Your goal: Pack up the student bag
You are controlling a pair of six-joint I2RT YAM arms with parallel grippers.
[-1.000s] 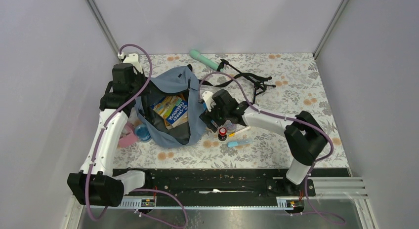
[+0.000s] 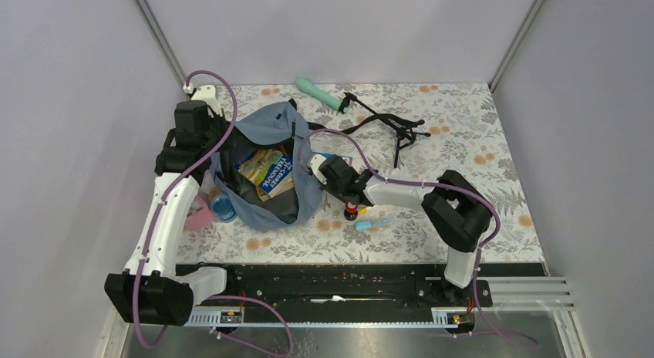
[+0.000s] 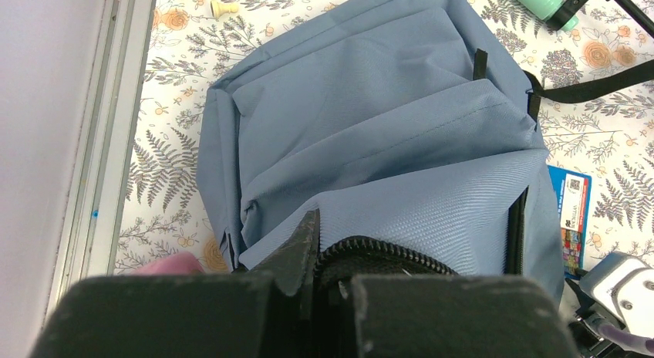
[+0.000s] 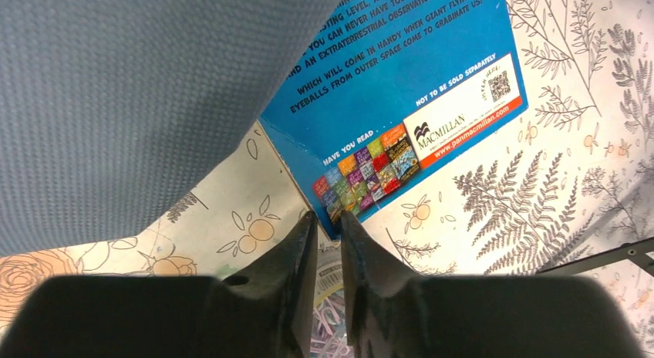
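Note:
The blue-grey bag [image 2: 305,188] lies open with books [image 2: 264,169] inside. My left gripper is over its left side, shut on the bag's edge near a dark zip, as far as the left wrist view shows. A blue book [image 4: 401,80] lies on the table, partly under the bag's fabric. My right gripper is at that book's lower corner, its fingers slightly apart; whether they hold it is unclear.
A red-capped bottle [image 2: 351,212], light-blue item [image 2: 370,224], green cylinder [image 2: 315,91], black stand [image 2: 393,123], pink item [image 2: 198,215] and blue container [image 2: 224,207] surround the bag. The table's right side is mostly clear.
My right arm has lowered and shifted slightly beside the bag, and the red-capped bottle sits a little further right. The left arm is still.

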